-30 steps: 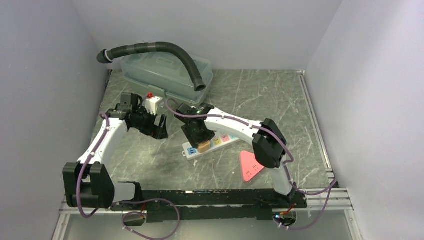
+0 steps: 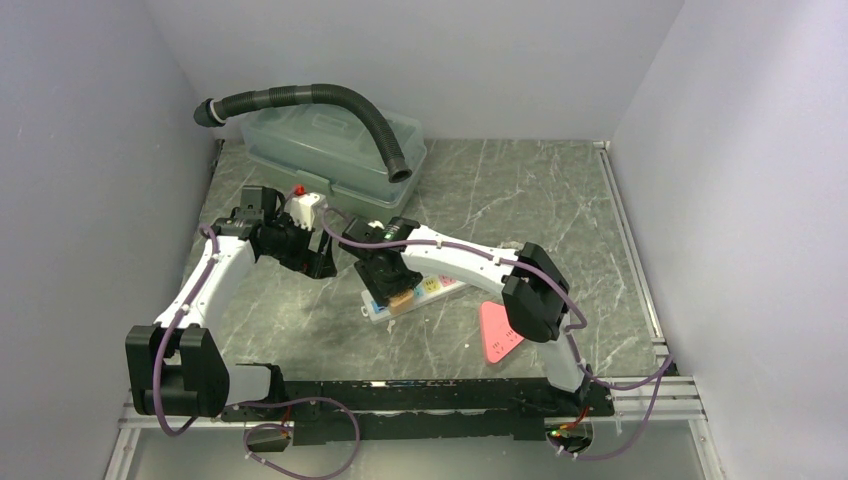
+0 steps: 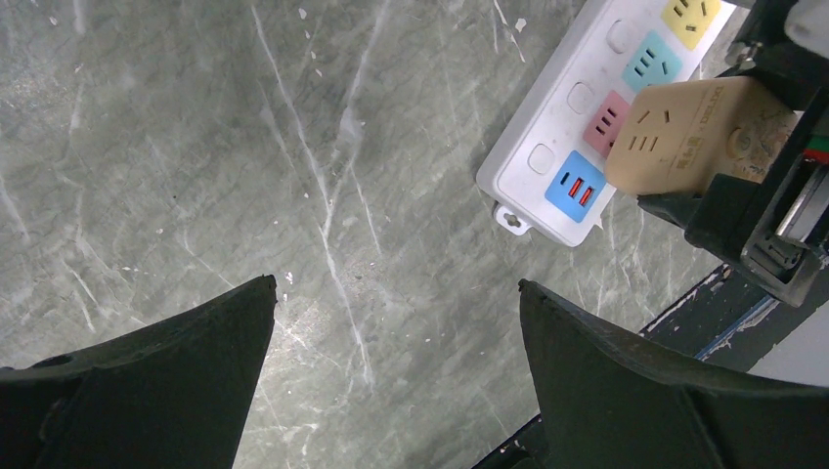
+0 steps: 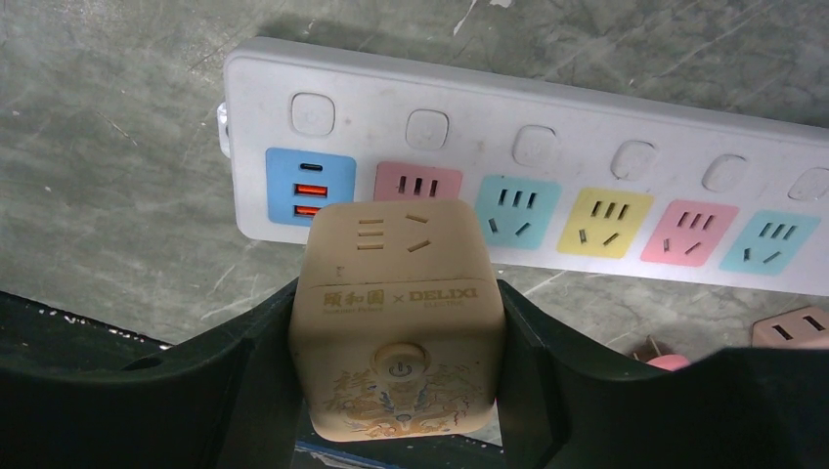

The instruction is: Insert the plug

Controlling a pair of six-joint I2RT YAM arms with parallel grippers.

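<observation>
A tan plug adapter (image 4: 396, 322) is clamped between the fingers of my right gripper. It hides the lower part of the pink socket next to the blue USB panel (image 4: 311, 186) on a white power strip (image 4: 381, 78). Its prongs are out of sight, so I cannot tell whether they are in the slots. From the top, the right gripper (image 2: 388, 285) covers the strip's left end. My left gripper (image 2: 321, 260) is open and empty, left of the strip; its own view has bare tabletop between the fingers.
A pink triangular power strip (image 2: 498, 332) lies below the right arm. At the back left stands a translucent lidded box (image 2: 335, 150), with a black corrugated hose (image 2: 300, 96) above it. The back right of the grey table (image 2: 540, 200) is clear.
My right gripper and the adapter have shifted slightly left, now covering more of the blue panel in the top view. The white strip has slid a little left too. The left arm is still.
</observation>
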